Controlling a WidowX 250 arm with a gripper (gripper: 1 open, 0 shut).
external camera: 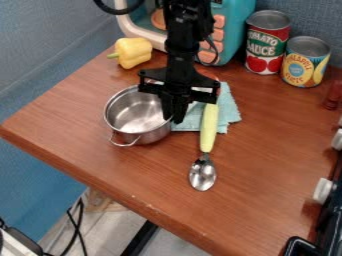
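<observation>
My black gripper [178, 104] hangs over the right side of a steel pot [131, 118], its fingertips down at the rim. Whether it holds the rim is hidden. Right of the pot a spoon with a pale yellow handle [209, 130] lies with its steel bowl toward the front, partly on a folded light-blue cloth [227, 114].
At the back stand a tomato can [266, 48], a second can [305, 67], a yellow object [130, 52] and a teal-and-white toy [235, 18]. A black appliance [325, 220] is at the right edge. The front of the wooden table [267, 160] is clear.
</observation>
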